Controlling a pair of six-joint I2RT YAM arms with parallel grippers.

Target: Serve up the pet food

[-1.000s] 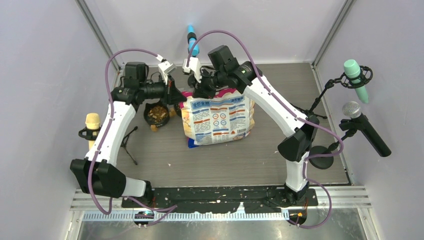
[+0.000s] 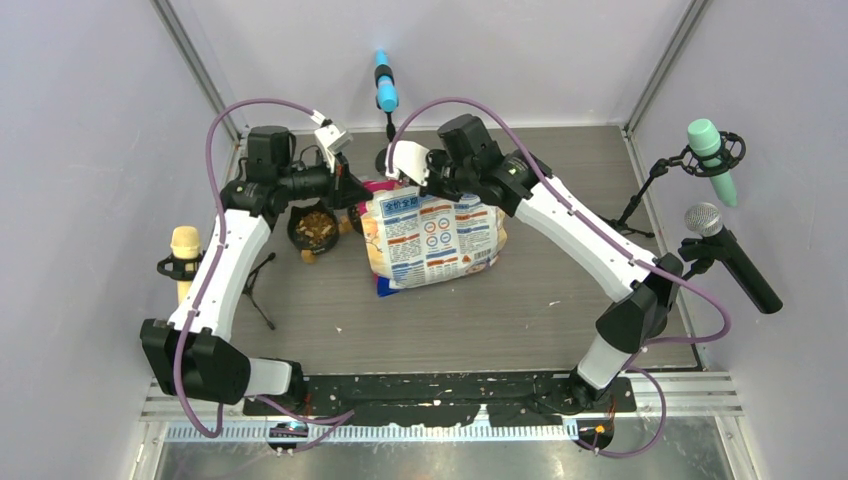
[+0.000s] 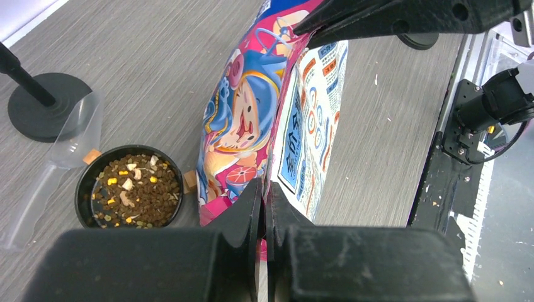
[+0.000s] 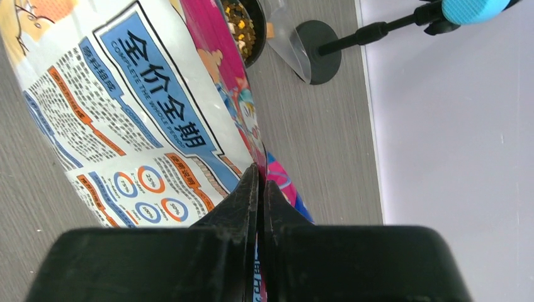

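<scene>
A large pet food bag (image 2: pixel 435 240) with a printed white back and colourful sides (image 3: pixel 242 119) lies mid-table. My left gripper is shut on the bag's top edge at its left end. My right gripper is shut on the same top edge further along to the right. A black bowl of mixed kibble (image 3: pixel 135 192) stands left of the bag, and a clear scoop (image 3: pixel 44 195) lies beside it in the left wrist view.
A blue microphone (image 2: pixel 386 85) stands at the back, with other microphones on stands at left (image 2: pixel 185 245) and right (image 2: pixel 730 255). The front of the table is clear.
My right arm has swung rightward and slightly down, its gripper shifting along the bag's top. The left arm has barely moved.
</scene>
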